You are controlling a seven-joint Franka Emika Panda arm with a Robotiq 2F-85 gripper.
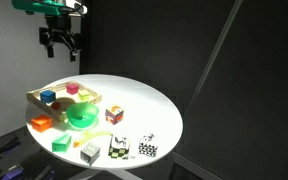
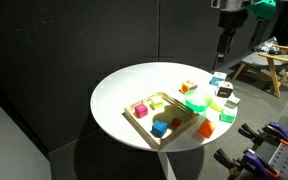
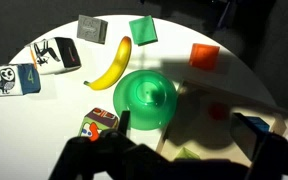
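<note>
High above the white round table, my gripper (image 1: 61,52) stands open with nothing between its fingers. In the wrist view its dark fingers (image 3: 112,155) show at the bottom, wide apart. Below lies a green bowl (image 3: 145,100), next to a wooden tray (image 2: 136,122). A blue block (image 2: 159,128), a pink block (image 2: 141,111), a yellow-green block (image 2: 157,102) and a small red thing (image 3: 219,110) are in the tray. On the table around the bowl are a yellow banana (image 3: 110,66), an orange block (image 3: 203,57), a green block (image 3: 143,30) and a grey block (image 3: 92,29).
Picture-sided blocks also lie on the table: one with an owl (image 3: 14,79), a black-and-white one (image 3: 57,55) and a colourful one (image 3: 98,123). The table's far side (image 1: 149,100) is bare. A wooden chair (image 2: 269,65) stands behind, off the table.
</note>
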